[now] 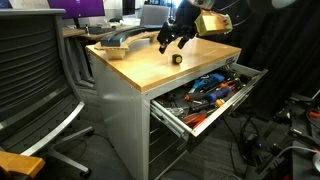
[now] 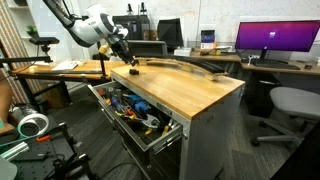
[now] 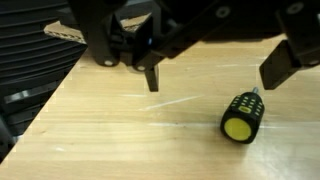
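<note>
A stubby black-and-yellow tool (image 3: 242, 117), like a short screwdriver, lies on the wooden desktop (image 1: 143, 70), its round yellow end towards the bottom of the wrist view and a bit of metal showing at the other end. In exterior view 1 the tool (image 1: 177, 59) is near the edge above the drawer. Over the wood hangs my gripper (image 1: 172, 44), just above and a little left of the tool there. Its fingers are wide open and empty; in the wrist view the tool shows below the right finger (image 3: 279, 66).
Below the desktop an open drawer (image 2: 174, 142) is filled with several hand tools. Long wooden and dark pieces (image 1: 122, 40) lie along the desktop's far side. An office chair (image 1: 38, 85) stands beside the cabinet. Bare wood surrounds the stubby tool.
</note>
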